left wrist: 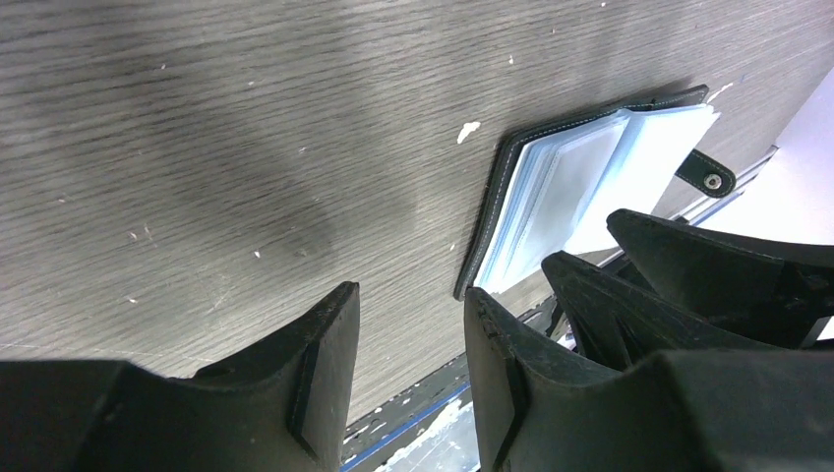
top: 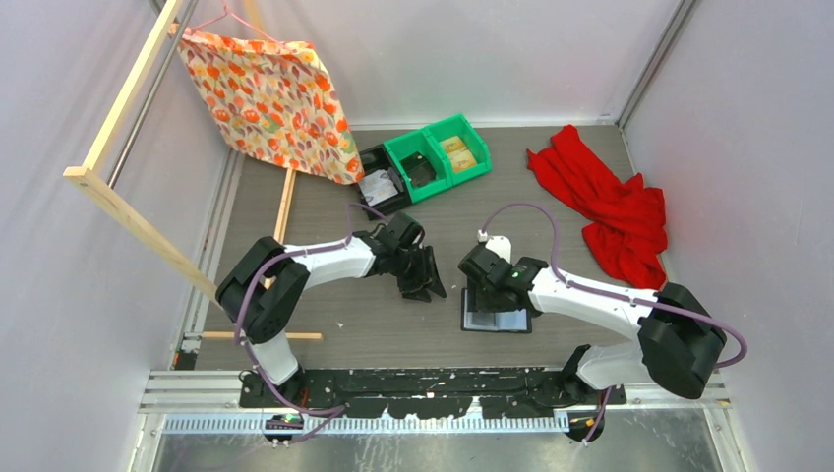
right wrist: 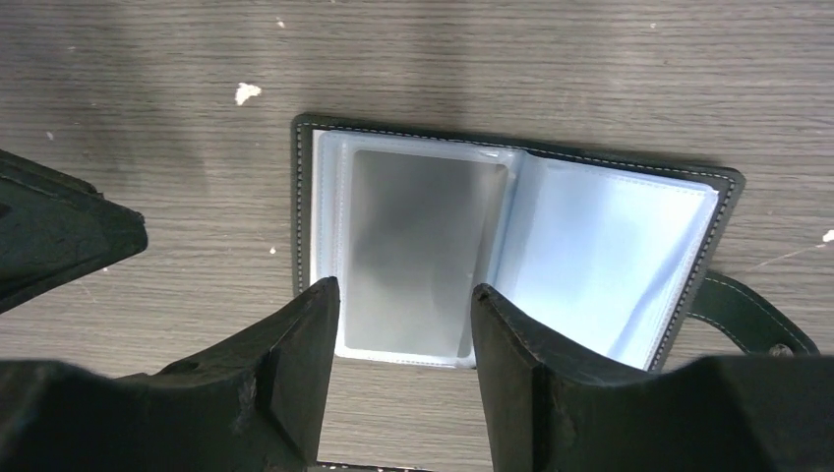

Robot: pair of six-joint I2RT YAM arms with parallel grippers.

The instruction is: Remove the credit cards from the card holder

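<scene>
Spread flat on the table, the black card holder (right wrist: pixel 518 143) shows its clear plastic sleeves in the right wrist view. The left-hand sleeve (right wrist: pixel 423 246) looks grey and the right-hand one (right wrist: pixel 610 251) pale blue-white; I cannot tell whether a card is inside either. Over the holder hangs my right gripper, open, with nothing held between its fingers. My left gripper is open and empty, to the left of the holder. From above, the right arm hides part of the holder (top: pixel 499 330).
Green bins (top: pixel 455 182) and a black bin (top: pixel 379 208) stand at the back. A red cloth (top: pixel 600 197) lies at the right. A patterned cloth (top: pixel 270 98) hangs from a wooden frame (top: pixel 128 211) at the left. Bare table lies behind the holder.
</scene>
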